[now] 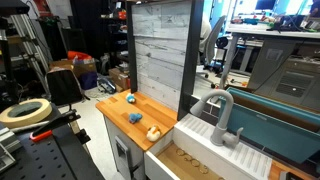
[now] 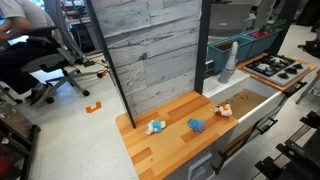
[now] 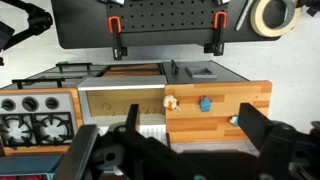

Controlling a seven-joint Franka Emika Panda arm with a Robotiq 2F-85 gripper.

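My gripper stands open in the wrist view, nothing between its dark fingers, above the toy kitchen. On its wooden counter (image 1: 118,112) lie three small items: a tan and white one (image 1: 153,133), a blue one (image 1: 135,117) and a blue and white one (image 1: 130,98). The same tan and white item (image 3: 170,102) appears ahead of the gripper, with the blue item (image 3: 205,103) farther right. An open white drawer (image 2: 245,102) shows a light brown floor with ring-like marks. What the small items are is too small to tell.
A grey faucet (image 1: 224,117) rises beside a blue-green sink (image 1: 272,130). A stove top (image 2: 276,68) lies beyond the sink. A grey plank panel (image 1: 162,50) backs the counter. A tape roll (image 1: 25,113) sits on the black table (image 3: 160,35).
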